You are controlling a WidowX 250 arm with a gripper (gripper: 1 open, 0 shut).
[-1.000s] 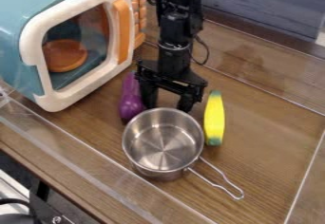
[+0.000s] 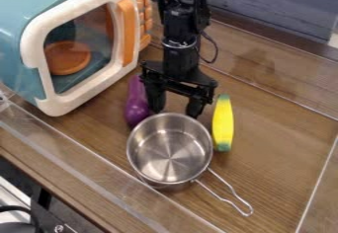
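Observation:
My black gripper (image 2: 176, 97) hangs low over the wooden counter, just behind a steel saucepan (image 2: 169, 150), with its fingers pointing down. Whether they are open or shut on anything is hard to tell. A purple eggplant (image 2: 136, 107) lies to the left of the gripper, and a yellow banana-like object (image 2: 223, 123) lies to its right. The saucepan's wire handle points toward the lower right.
A toy microwave (image 2: 53, 79) in light blue, white and orange, with an orange plate inside, fills the upper left. The counter's right side (image 2: 278, 148) is clear. A wall runs along the back.

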